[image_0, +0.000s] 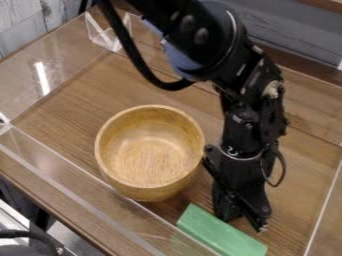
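Note:
My black gripper (238, 204) reaches down at the right of centre, shut, with nothing visible between its fingers, though its tips are dark and hard to make out. A long green block (221, 233) lies on the wooden table at the bottom, just below the gripper. A yellow wooden bowl (147, 150) stands to the left of the gripper, close beside it.
The wooden table (80, 100) is mostly clear at the upper left and at the right. Clear plastic walls run along the edges, and a small clear item (107, 30) sits at the back left. A black cable hangs over the table.

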